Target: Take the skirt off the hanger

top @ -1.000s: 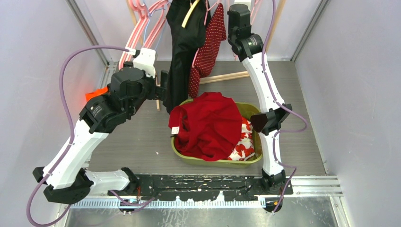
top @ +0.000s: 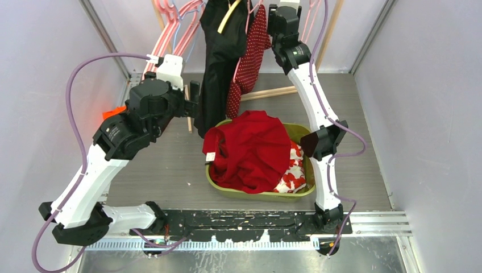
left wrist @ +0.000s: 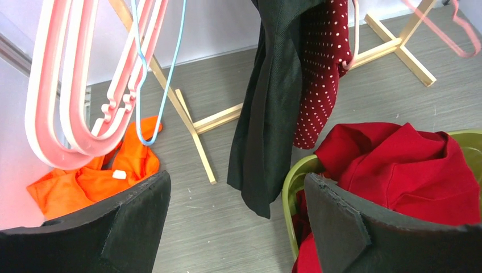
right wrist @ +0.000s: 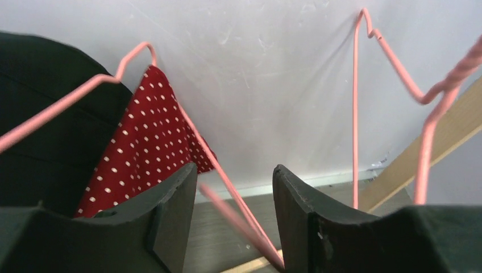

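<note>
A red dotted garment (top: 250,54) hangs on a pink hanger at the top centre, beside a black garment (top: 219,68). In the right wrist view the dotted fabric (right wrist: 136,142) hangs from the hanger's pink wire (right wrist: 207,151). My right gripper stands open right of the fabric, with pink wire crossing between its fingers. My left gripper is open and empty, left of and below the hanging garments; in the left wrist view the dark garment (left wrist: 264,114) is in front of it, with the dotted one (left wrist: 321,79) behind.
An olive basket (top: 307,187) holds red clothes (top: 247,153) and a red-white floral cloth. Empty pink and blue hangers hang left on a wooden rack (left wrist: 221,118). An orange cloth (left wrist: 85,187) lies on the floor at left. Walls close both sides.
My right arm has edged toward the back and slightly left among the hangers. My left gripper has shifted slightly up and left. The garments look unmoved.
</note>
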